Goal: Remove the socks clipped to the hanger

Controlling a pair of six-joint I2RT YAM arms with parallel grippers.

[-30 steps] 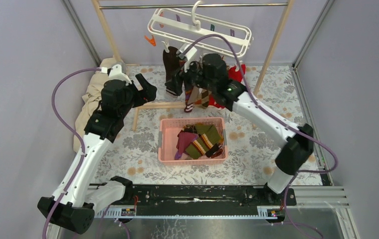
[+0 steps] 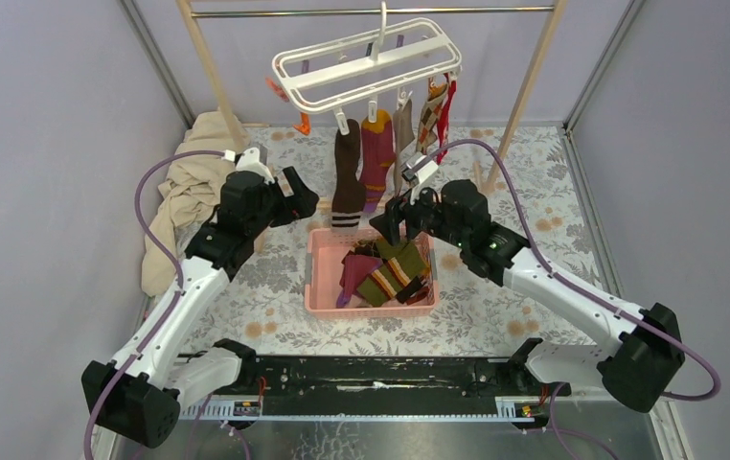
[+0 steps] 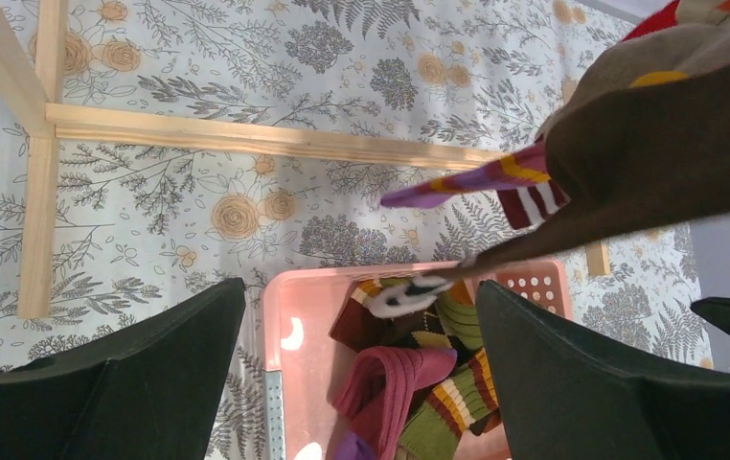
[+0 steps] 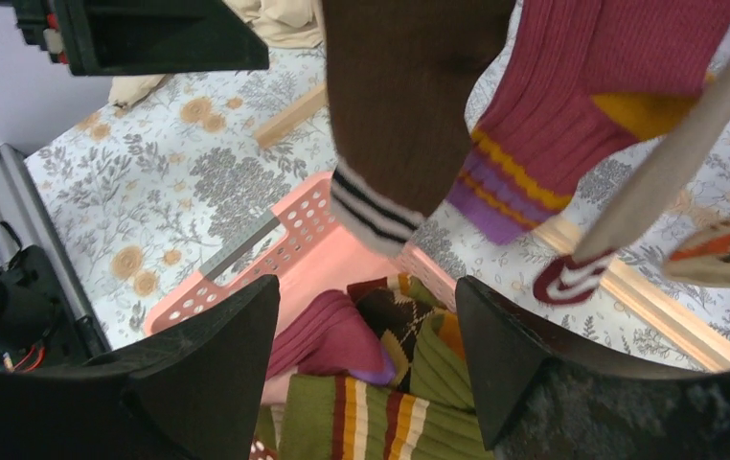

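A white clip hanger [image 2: 323, 75] hangs from the rail, with socks clipped below: a brown striped one [image 2: 348, 168], a maroon-yellow-purple one [image 2: 377, 153], a beige one [image 2: 402, 144] and patterned ones [image 2: 432, 115]. My left gripper [image 2: 300, 190] stands open left of the brown sock, empty. My right gripper [image 2: 398, 218] is parted, with nothing seen between its fingers, low beside the hanging socks above the bin. In the right wrist view the brown sock's cuff [image 4: 371, 216] hangs ahead of the fingertips.
A pink bin [image 2: 323, 297] below holds several loose socks. A wooden stand [image 3: 246, 134] frames the work area, beige cloth [image 2: 193, 177] lies at the left, and walls stand on both sides.
My right gripper has moved down and right, away from the hanger. The hanger has swung round, its brown sock now hanging lower in the view. My left gripper has shifted slightly right and down.
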